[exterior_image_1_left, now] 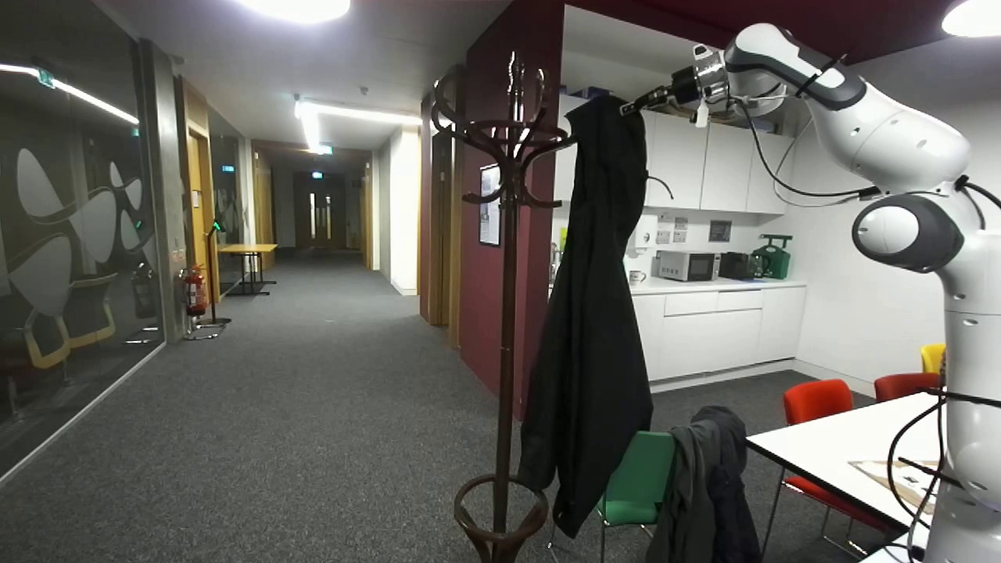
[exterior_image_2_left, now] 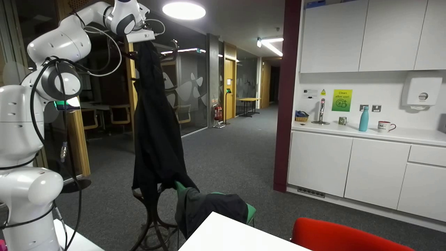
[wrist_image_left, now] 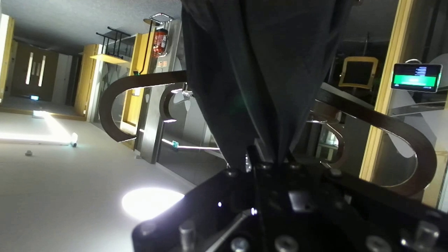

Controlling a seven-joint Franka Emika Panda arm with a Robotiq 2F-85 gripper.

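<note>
A long black jacket [exterior_image_1_left: 597, 281] hangs from the upper part of the dark wooden coat stand [exterior_image_1_left: 507, 310]. My gripper [exterior_image_1_left: 626, 108] is at the jacket's top, its fingers shut on the cloth. In the wrist view the dark fabric [wrist_image_left: 268, 63] narrows into folds where it enters the gripper. Curved arms of the stand [wrist_image_left: 110, 100] show on both sides of the cloth. In the second exterior view the jacket [exterior_image_2_left: 156, 125] hangs below the robot's wrist, and the fingers are hidden there. The hold of the jacket on its hook is not visible.
Beneath the jacket stands a green chair [exterior_image_1_left: 640, 469] with other dark clothing [exterior_image_1_left: 699, 478] draped over it. A white table [exterior_image_1_left: 844, 446] and red chairs [exterior_image_1_left: 817, 400] are to the right. Open carpet lies left of the stand.
</note>
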